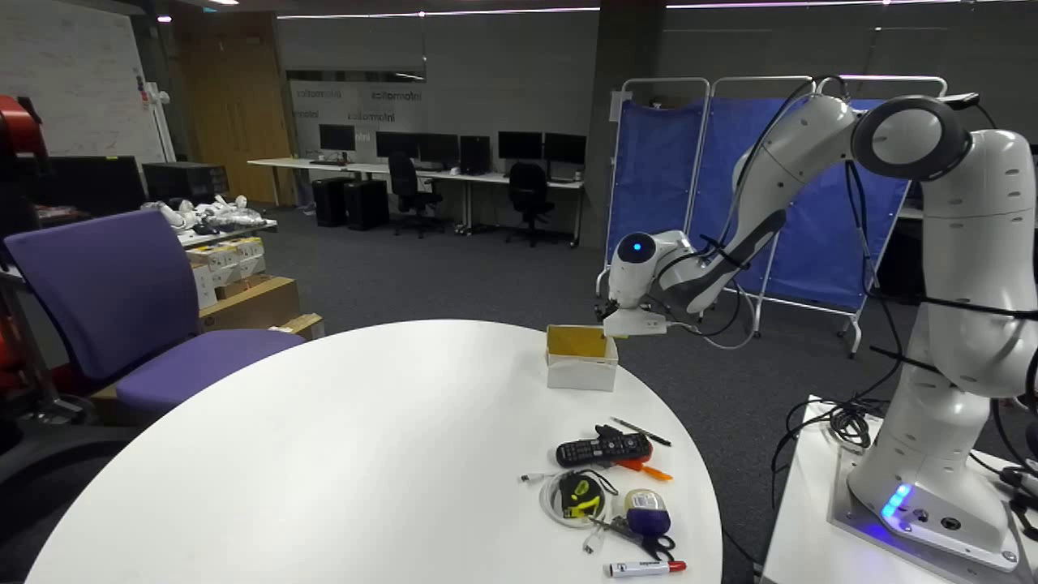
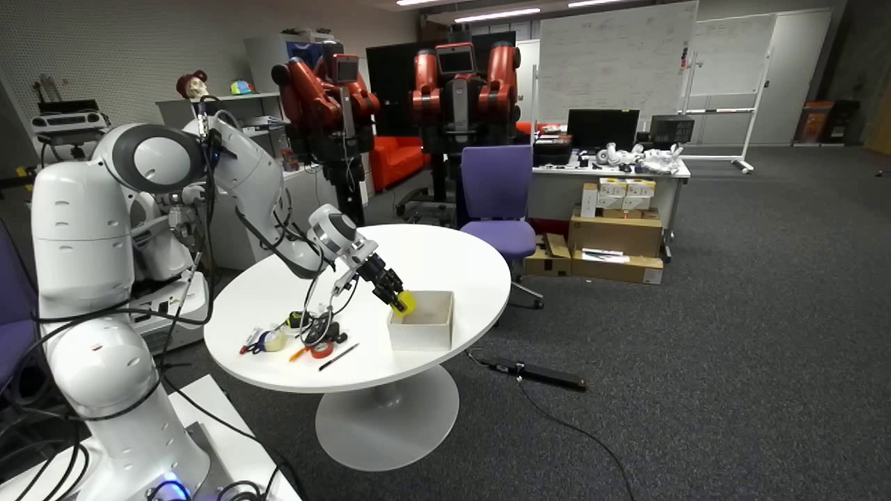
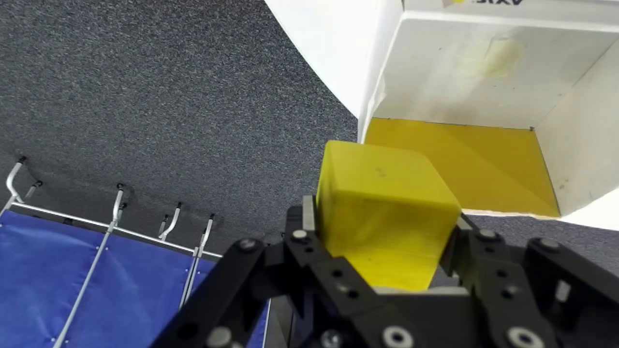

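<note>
A yellow block point(image 3: 383, 214) is pinched between the fingers of my gripper, which is shut on it in the wrist view. In exterior view 2 the same yellow block point(image 2: 404, 303) shows at the tip of the gripper point(image 2: 396, 292), by the upper edge of an open white box point(image 2: 420, 335). Seen from the wrist, the box point(image 3: 493, 69) lies up and to the right of the block, its yellow floor bare. Exterior view 1 has my gripper point(image 1: 608, 316) over the right side of the box point(image 1: 581, 374), with the block mostly hidden there.
Small items crowd the table's right side: a black remote point(image 1: 603, 449), a tape measure point(image 1: 581, 495), scissors point(image 1: 637, 535), a red-capped marker point(image 1: 644, 568) and a pen point(image 1: 642, 431). Much of the white table point(image 1: 340, 457) is clear. The box stands near the table's edge.
</note>
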